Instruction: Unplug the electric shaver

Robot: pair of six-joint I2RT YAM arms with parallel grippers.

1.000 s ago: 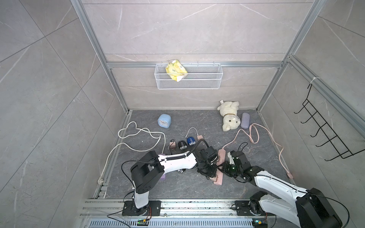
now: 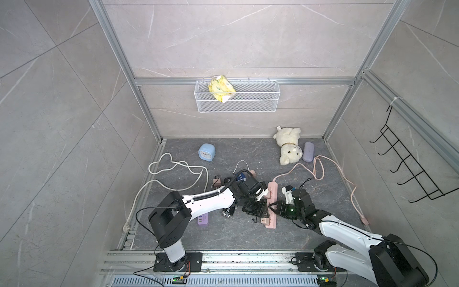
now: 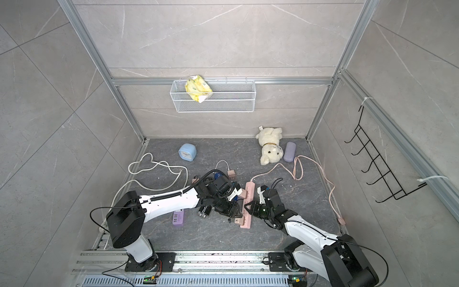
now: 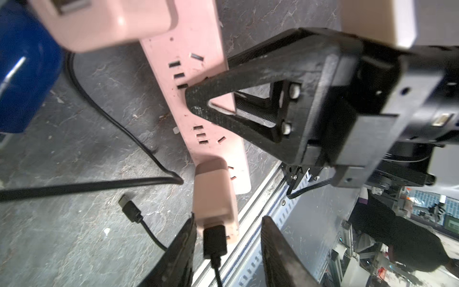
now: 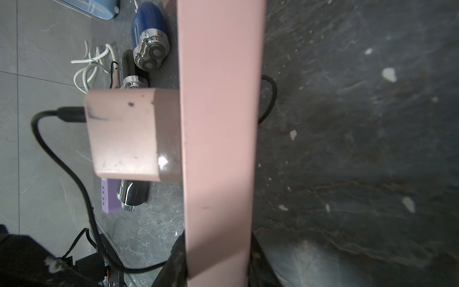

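A pink power strip [image 4: 212, 126] carries a larger pink adapter [image 4: 110, 24] and, near its lower end, a small pink adapter [image 4: 215, 191] with a black plug and cable. My left gripper is open, its fingertips on either side of the small adapter's cable end, with gaps visible. My right gripper is shut on the strip, one finger across its socket face. The strip is seen edge-on in the right wrist view, an adapter [image 5: 126, 136] sticking out leftward. A blue shaver [image 5: 150, 35] lies beyond, beside dark shavers [image 5: 133, 191].
Loose black cable [image 4: 119, 184] and a USB plug [image 4: 129, 208] lie left of the strip. A purple block [image 2: 203, 219], blue object [image 2: 207, 152] and white plush toy [image 2: 288, 146] are around. Bare floor [image 2: 239, 238] shows in front.
The power strip and my right gripper have shifted slightly left. My left arm has drawn back left, and the strip's socket side now shows more from above.
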